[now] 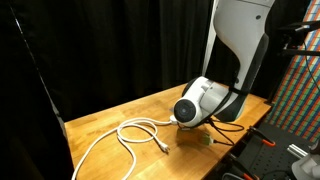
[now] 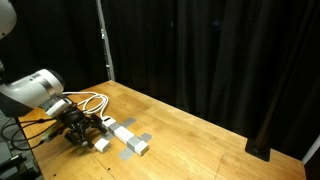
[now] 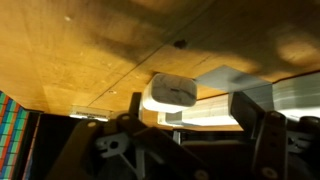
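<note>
A small white block [image 3: 170,92] with a greyish end face lies between the fingers of my gripper in the wrist view. A gap shows between the block and the right finger, so the fingers are not closed on it. In exterior view 2 my gripper [image 2: 82,140] is low over the table, and a white block [image 2: 101,144] sits just to its right. The fingertips are dark and hard to make out there.
A long white strip [image 2: 126,136] lies just right of the gripper, with grey patches beside it. A white cable [image 1: 125,128] loops over the table's left part. Dark cables [image 1: 228,127] lie by the arm. The wooden table [image 2: 220,145] is clear farther right.
</note>
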